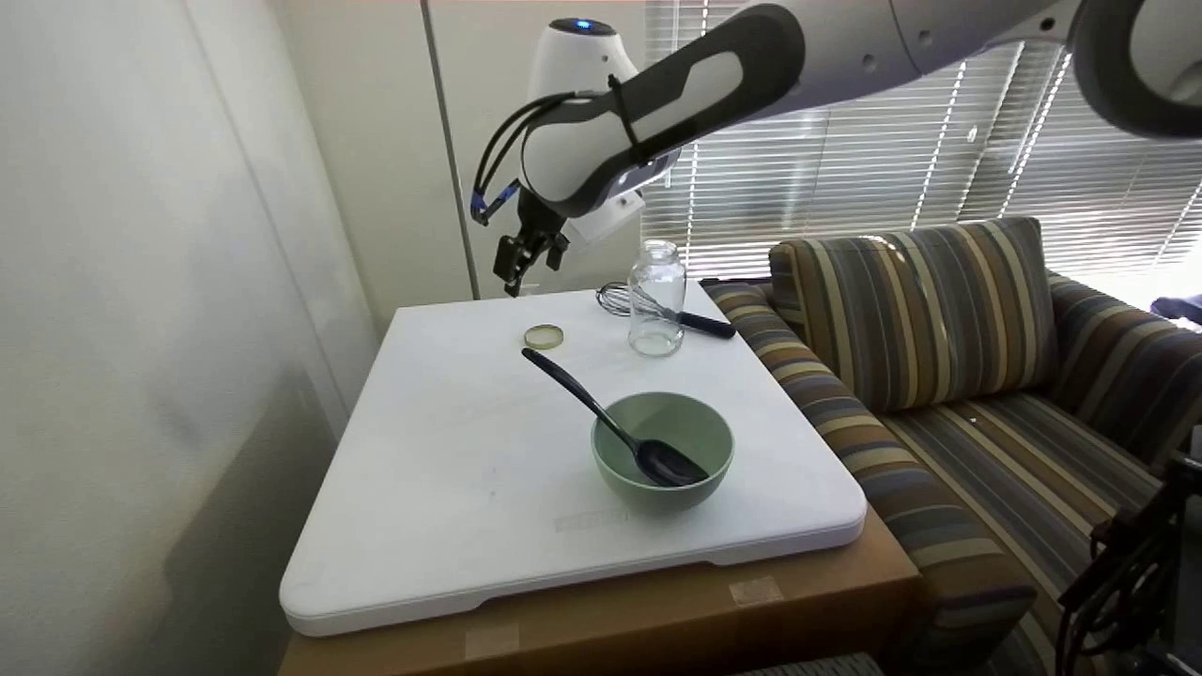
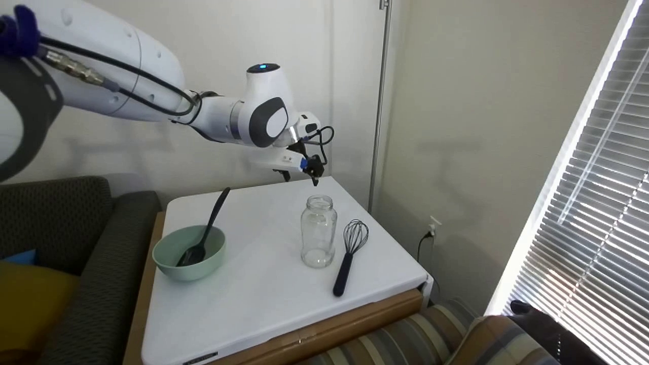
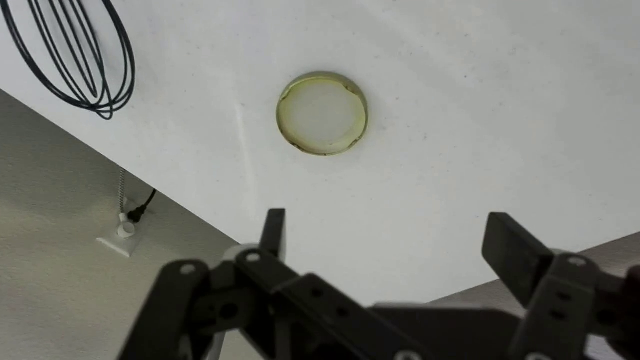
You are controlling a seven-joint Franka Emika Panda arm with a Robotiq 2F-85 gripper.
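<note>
My gripper stands open above the far end of the white tabletop, its two dark fingers wide apart and nothing between them. A round gold-rimmed jar lid [image 3: 322, 114] lies flat with its hollow side up, ahead of the fingertips in the wrist view. In exterior view 1 the same lid [image 1: 543, 337] sits below the gripper [image 1: 531, 274] and a little nearer the camera. An open glass jar [image 2: 318, 232] stands upright and appears empty. The lid cannot be made out in exterior view 2.
A black-handled whisk [image 2: 350, 255] lies beside the jar. Holding a black spoon [image 1: 665, 460], a green bowl [image 1: 614, 464] stands at the table's near right. Walls border the table's far end and left side; a striped armchair [image 1: 924, 327] adjoins its right. The table's left half is clear.
</note>
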